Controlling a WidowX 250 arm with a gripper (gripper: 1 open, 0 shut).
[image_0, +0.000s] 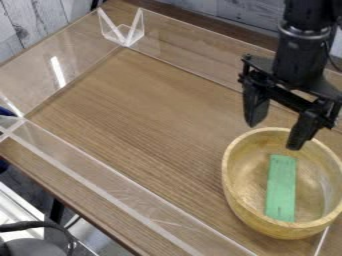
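Note:
My black gripper (281, 118) stands open above a tan round bowl (242, 184) at the right, its two fingers spread apart with nothing between them. Inside the bowl lies a flat green rectangular block (281, 188). The fingertips are near the bowl's far rim; whether they touch it I cannot tell.
The wooden tabletop (120, 115) is mostly clear in the middle and left. A small clear plastic piece (122, 28) sits at the back left. Black cables lie at the lower left, beside the table's edge.

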